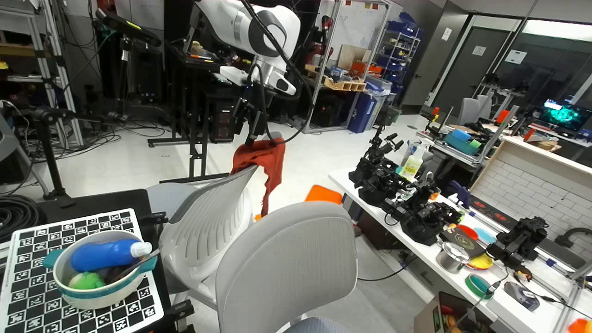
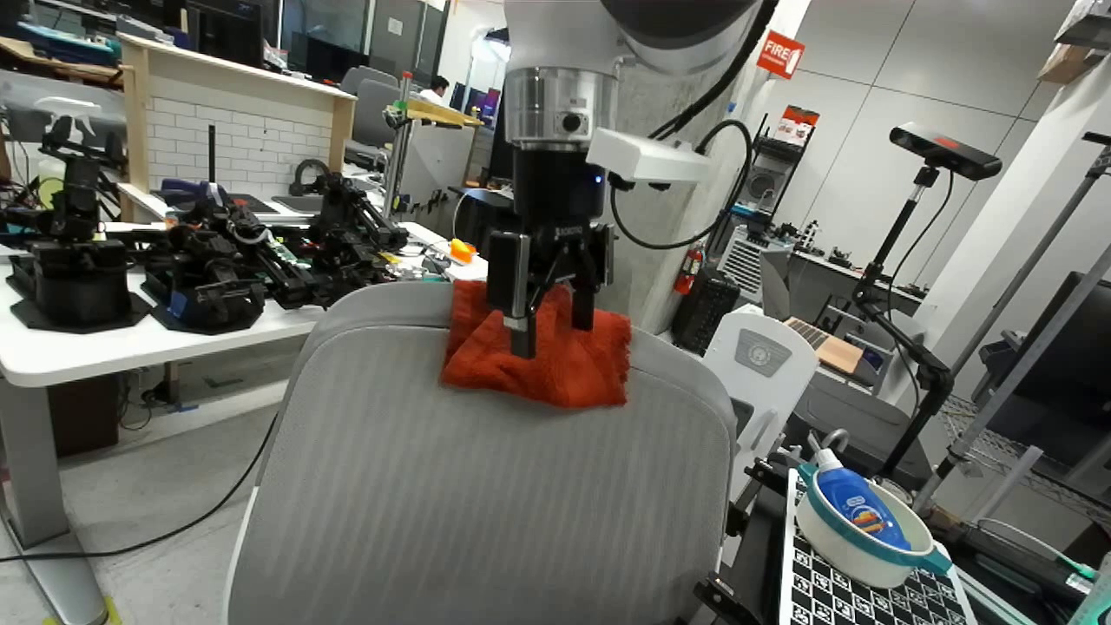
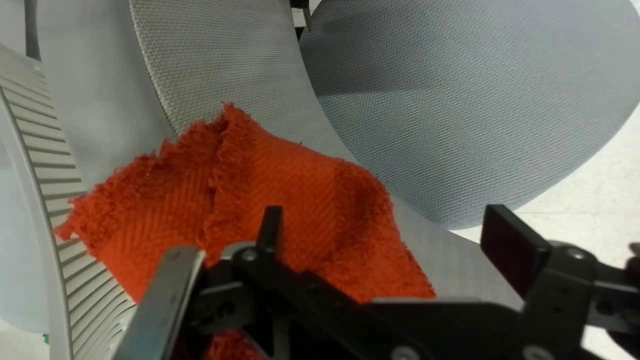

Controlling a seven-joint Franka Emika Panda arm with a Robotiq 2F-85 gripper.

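A red-orange cloth is draped over the top edge of a grey chair's backrest, hanging down on both sides. In exterior view 2 the cloth lies over the middle of the backrest's top. My gripper points downward at the cloth, its fingers apart, one of them seen in front of the red fabric. Seen from the wrist, the cloth spreads below the open gripper, partly covered by the near finger. Whether the fingertips touch the fabric, I cannot tell.
A second grey chair stands close by. On a checkered board rests a pot holding a blue bottle. A white table carries several black robot arms. Open floor lies behind the draped chair.
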